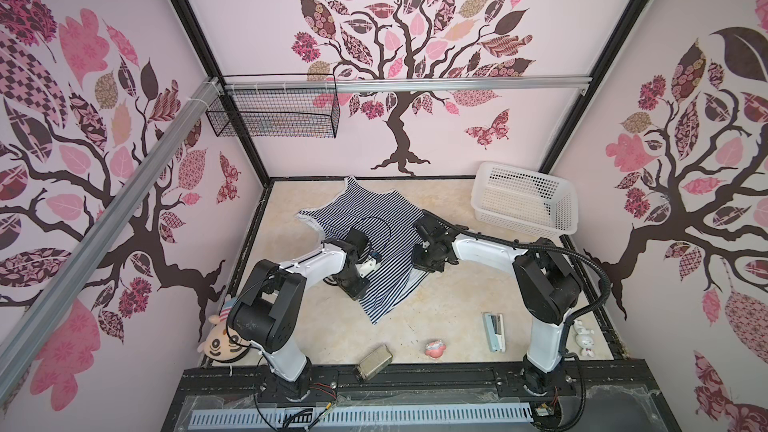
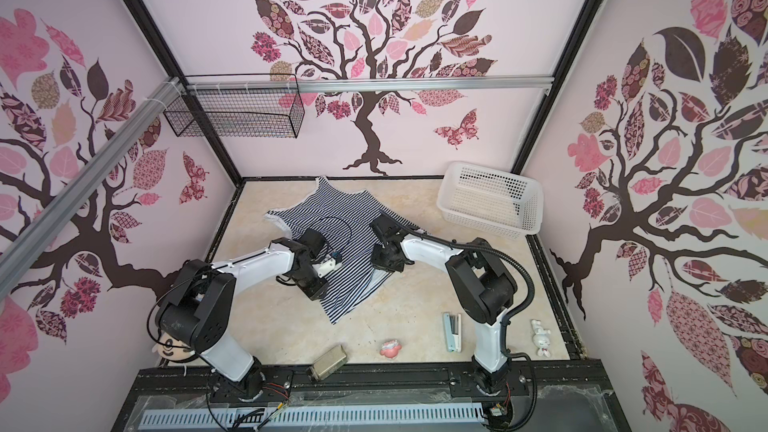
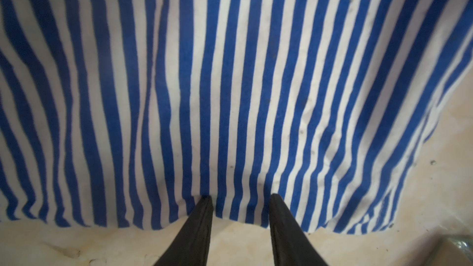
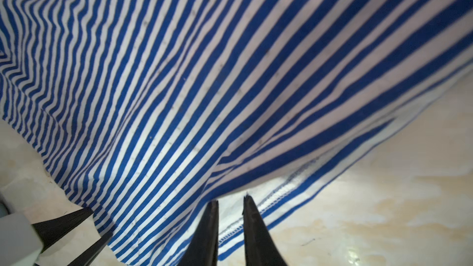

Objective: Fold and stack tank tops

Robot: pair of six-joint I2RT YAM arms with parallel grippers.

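A navy-and-white striped tank top (image 1: 364,212) lies spread and slanted over the table, its hem toward the front. In the left wrist view, the fingers of my left gripper stand apart over the garment's side edge, striped cloth (image 3: 246,118) visible between and beyond them. At the garment's right side is my right gripper, its fingers a smaller gap apart. Between and behind them shows the pale inner side and a stitched hem (image 4: 280,192), where the upper layer is drawn up. Whether either gripper touches the cloth, I cannot tell.
An empty white plastic basket (image 1: 524,200) stands at the back right. Along the front lie a tan box (image 1: 373,362), a small pink-and-white item (image 1: 434,349) and a stapler-like object (image 1: 494,332). Table right of the garment holds a small white toy figure, near the front corner.
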